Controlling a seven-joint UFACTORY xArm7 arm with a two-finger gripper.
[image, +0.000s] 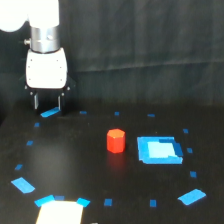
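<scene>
My gripper (47, 100) hangs at the upper left, its white housing above two thin dark fingers that stand apart, with nothing visible between them. A red block (115, 141) sits on the dark table near the middle. To its right is a blue square with a light blue inside.
The dark table (110, 180) carries several small blue tape squares and strips. A pale object (60, 213) with cream top is cut off by the lower left edge. A dark curtain covers the background. The space between gripper, red block and blue square is clear.
</scene>
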